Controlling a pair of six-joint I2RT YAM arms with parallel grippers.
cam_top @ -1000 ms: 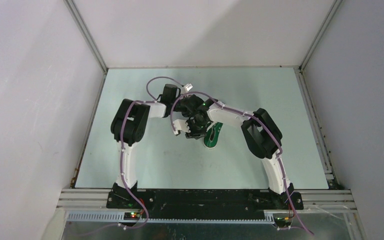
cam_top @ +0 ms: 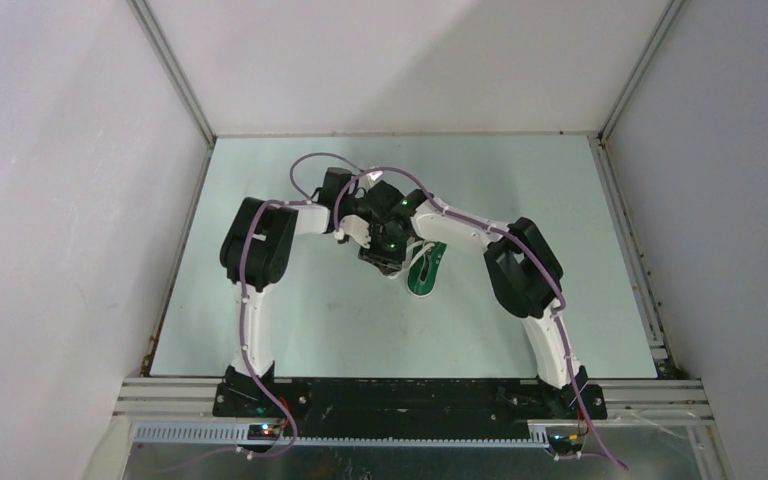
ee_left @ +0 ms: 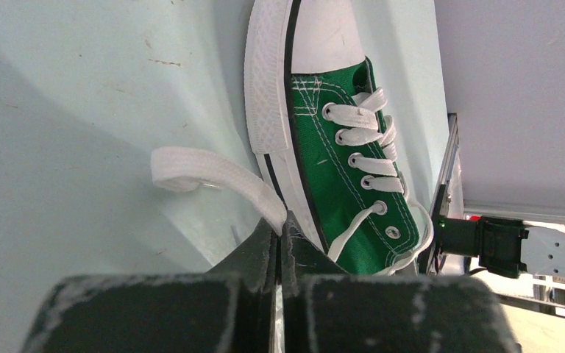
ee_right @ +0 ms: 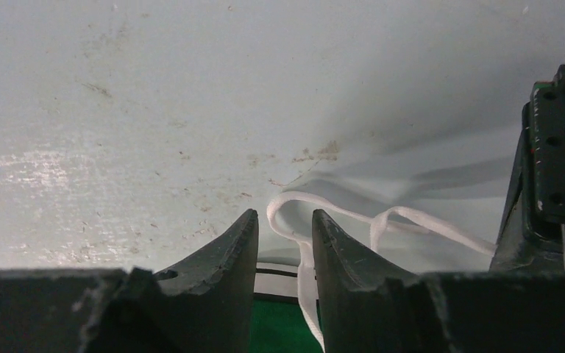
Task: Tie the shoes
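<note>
A green sneaker with white laces lies mid-table, partly under both arms in the top view. My left gripper is shut on a white lace, whose looped end stands out from the fingertips beside the shoe. In the right wrist view, my right gripper stands part open above a lace running from the shoe's green edge, with a bend of it between or below the fingertips; whether they touch it is unclear.
The two arms crowd together over the centre of the pale table, hiding much of the shoe from above. The table's sides and front are clear. Walls enclose it.
In the top view my right gripper has shifted slightly up the picture and toward the left. The left arm has barely moved.
</note>
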